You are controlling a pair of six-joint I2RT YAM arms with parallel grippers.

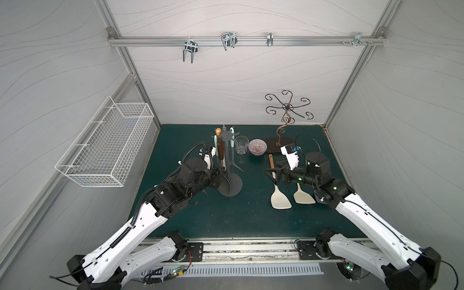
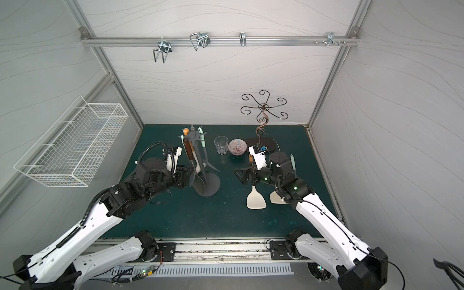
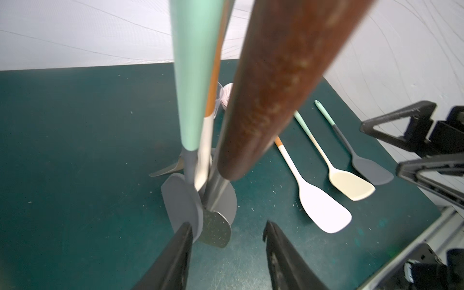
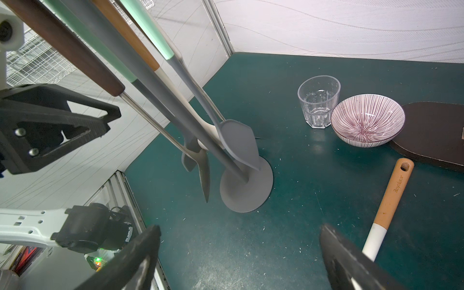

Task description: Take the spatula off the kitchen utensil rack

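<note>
The grey utensil rack [image 1: 232, 186] stands left of centre, hung with spatulas and turners with brown [image 3: 285, 72], mint [image 3: 193, 72] and orange handles. My left gripper is right at the rack, facing the close hanging handles, open with no contents visible between its fingertips. My right gripper is open and empty, right of the rack over spatulas lying on the table: a white one [image 3: 323, 212], a cream one [image 3: 350, 183] and a grey one [image 3: 372, 169].
A glass [image 4: 319, 101], a striped bowl [image 4: 367, 120] and a dark board [image 4: 430, 130] with a scrolled metal stand are at the back right. A wire basket [image 1: 111, 145] hangs on the left wall. The table's front middle is clear.
</note>
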